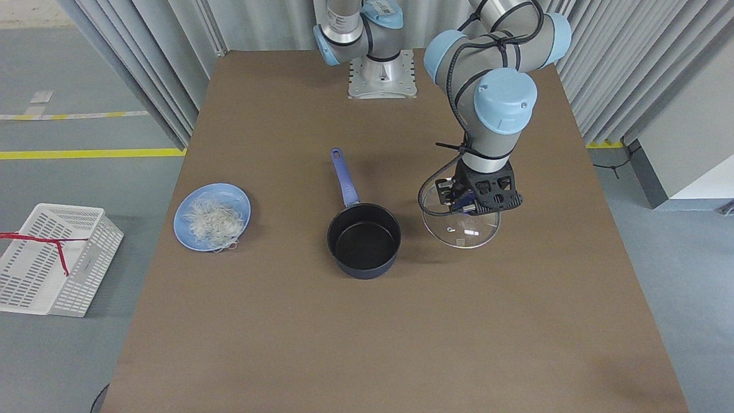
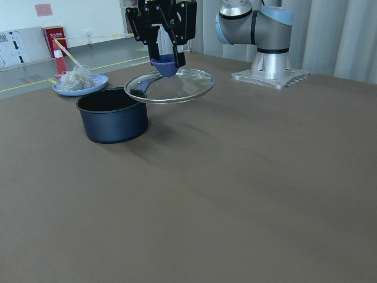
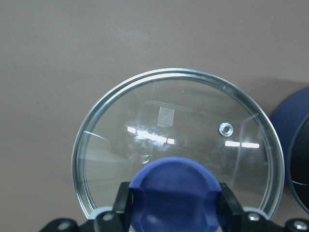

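Observation:
My gripper [image 2: 165, 54] is shut on the blue knob [image 3: 175, 195] of a glass lid [image 1: 459, 234], holding it above the table to the right of the pot in the front view. The dark blue pot [image 1: 364, 241] stands open and empty, its long handle pointing back. In the wrist view the pot [image 3: 292, 125] shows at the right edge, beside the lid. A pale blue plate [image 1: 211, 217] with a nest of white noodle-like strands [image 2: 75, 78] sits left of the pot.
The brown table [image 1: 413, 330] is clear in front and on the right. My own arm [image 1: 382, 79] stands at the back. A white crate [image 1: 82, 282] is on the floor at left, off the table.

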